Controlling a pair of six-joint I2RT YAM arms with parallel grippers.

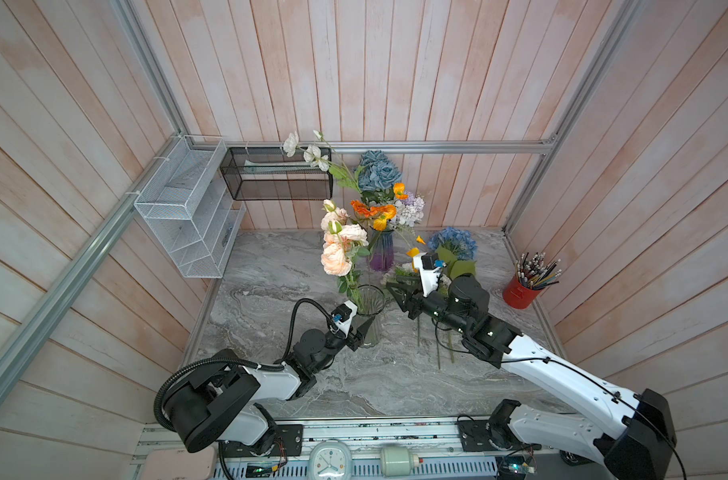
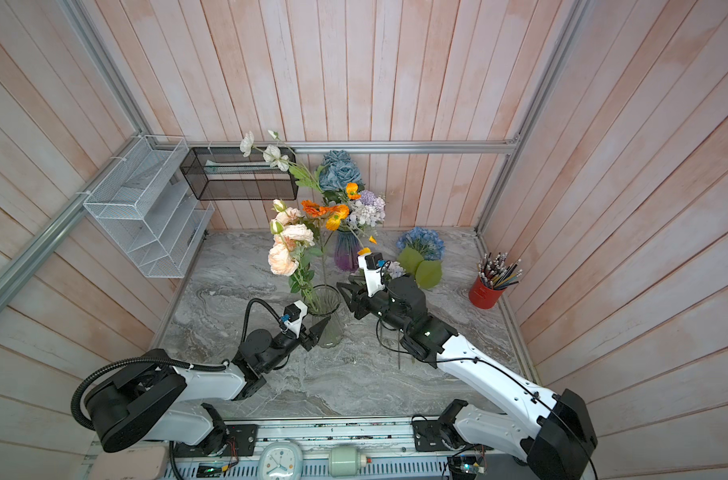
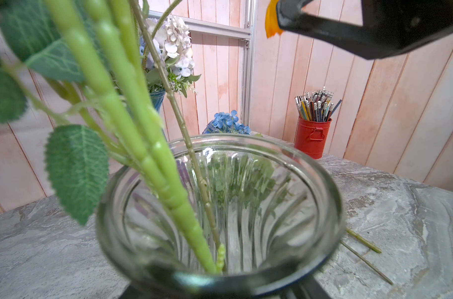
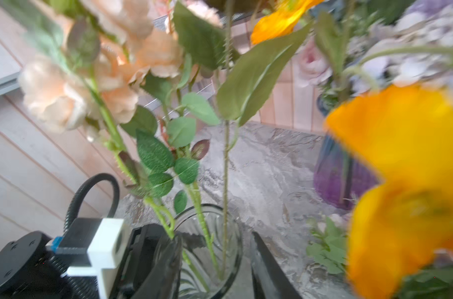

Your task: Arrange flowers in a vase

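The clear ribbed glass vase [image 3: 311, 189] stands on the marble table, with my left gripper [image 1: 360, 334] shut on its side; the fingers barely show below the rim in the left wrist view. Inside lean peach roses [image 1: 336, 254] on thick green stems [image 3: 136, 134] and a thinner brown stem [image 3: 184, 134]. My right gripper is open near the vase mouth. From its camera, stems and rim appear beyond the gap between its fingers. An orange poppy [image 4: 400, 184] looms blurred at the right of that view.
Behind stands a blue-purple vase [image 1: 381, 251] full of flowers. Blue hydrangea [image 2: 421, 242] and loose stems [image 3: 365, 259] lie to the right, near a red pencil bucket [image 1: 521, 293]. White wire shelves [image 1: 189, 209] stand left. At the front, a clock and a small pale green canister sit between the arm bases.
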